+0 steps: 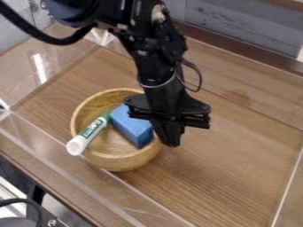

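Note:
The black gripper (168, 124) hangs over the right rim of a round tan bowl (112, 160); it is shut, with nothing visible between its fingers. Inside the bowl lie a blue block (133, 129) and, to its left, a white tube (88, 136) with a green end, leaning over the bowl's near-left rim. The gripper's body hides part of the bowl's back right.
The wooden table (225, 177) is clear to the right and at the back left. A brown wooden ledge runs along the back. Black cables lie at the lower left corner.

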